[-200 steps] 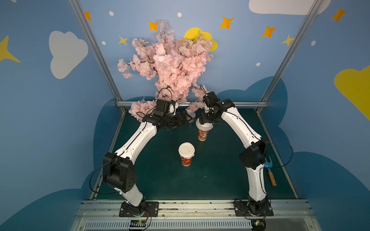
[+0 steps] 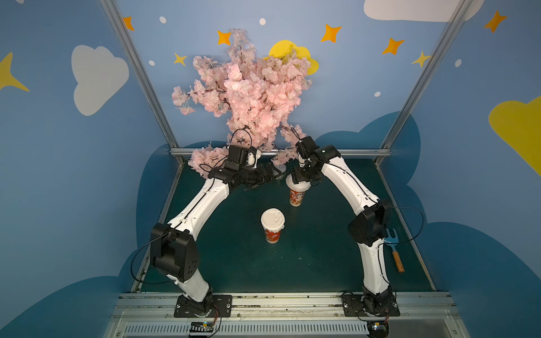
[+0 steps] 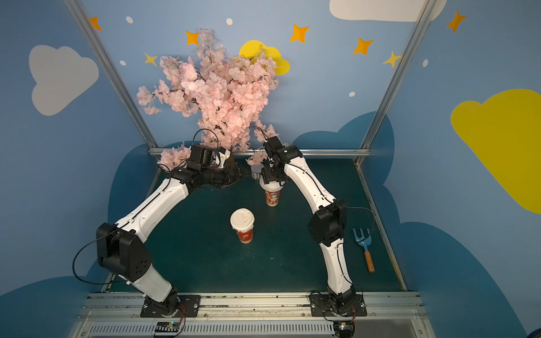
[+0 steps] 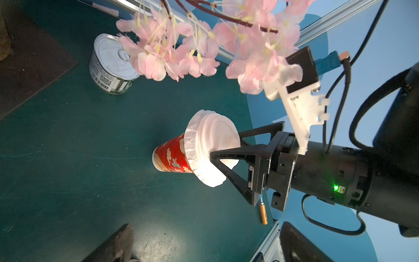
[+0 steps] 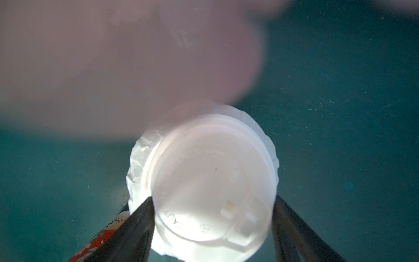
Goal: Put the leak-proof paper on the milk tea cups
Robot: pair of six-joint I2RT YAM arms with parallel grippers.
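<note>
The far cup [image 2: 297,196] stands upright, red-patterned, with a white lid [image 5: 209,183]. Crinkled white paper spreads out under the lid all around its edge, also visible in the left wrist view. My right gripper is open directly over this cup, its fingers on either side of the lid; whether they touch it cannot be told. Closer to the front, a second lidded cup [image 2: 272,226] stands upright, with white material at its rim. Left of the far cup my left gripper hangs open, nothing between its fingers.
A tin can stands at the back under pink blossoms [image 2: 259,95], which hang near both grippers and blur part of the right wrist view. A blue fork with wooden handle [image 2: 398,260] lies at the right edge. The front table is clear.
My right arm has shifted very slightly, its gripper staying over the far cup. The left arm and both cups look unmoved.
</note>
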